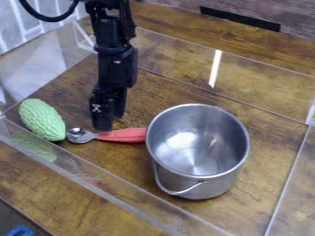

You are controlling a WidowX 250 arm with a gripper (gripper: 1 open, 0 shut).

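Note:
My black gripper (106, 114) points down at the left of centre, its tips low over the wood just behind a spoon (123, 135) with a red handle and a metal head. Its fingers are open as far as they show, though they are dark and partly overlap. A green textured vegetable-like object (40, 118) lies to the left of the spoon. A steel pot (197, 154) with a wire handle stands to the right, close to the red handle's end.
Clear low walls (292, 166) surround the wooden work area (246, 92). The back and right of the floor are otherwise free. A white strip (215, 67) shows toward the back. A small blue object is at the lower left corner.

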